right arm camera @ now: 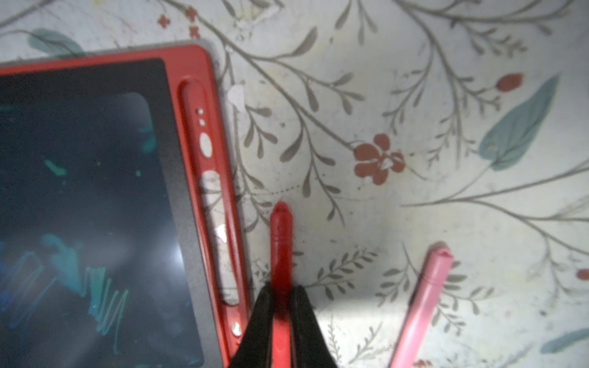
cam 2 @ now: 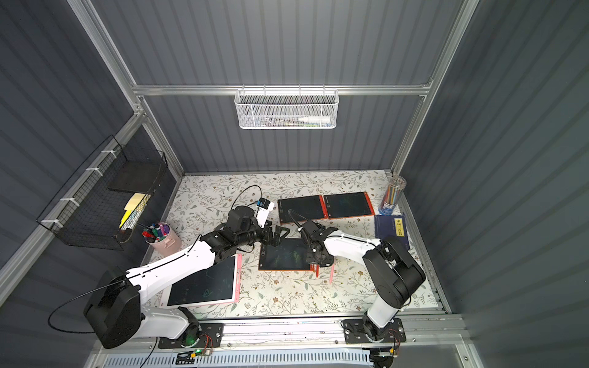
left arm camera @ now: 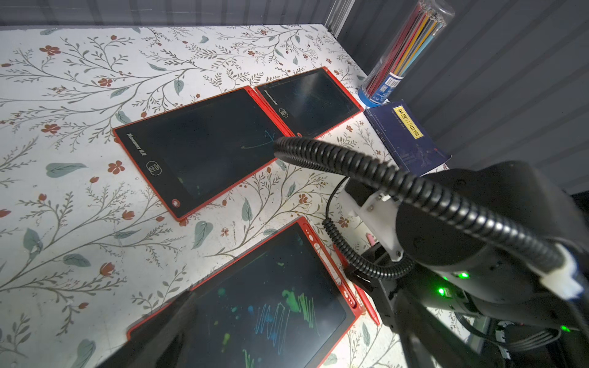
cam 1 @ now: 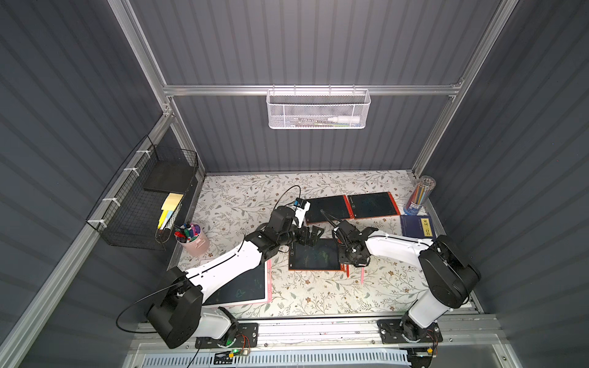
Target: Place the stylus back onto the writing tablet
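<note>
The red-framed writing tablet (cam 1: 314, 254) lies at the middle front, its empty stylus slot (right arm camera: 211, 202) along its right side. Just right of that slot, my right gripper is shut on a red stylus (right arm camera: 281, 233), whose end points away from me, parallel to the tablet's edge. A pink stylus (right arm camera: 426, 294) lies on the table to the right. My left gripper (cam 1: 311, 235) hangs above the tablet's upper left, open, its fingers blurred at the bottom of the left wrist view.
Two more tablets (cam 1: 372, 205) lie at the back, with a pencil tube (cam 1: 420, 195) and blue booklet (cam 1: 416, 227) at the right. A white-framed tablet (cam 1: 236, 285) and pen cup (cam 1: 195, 243) are front left. A wire basket (cam 2: 128, 196) hangs on the left wall.
</note>
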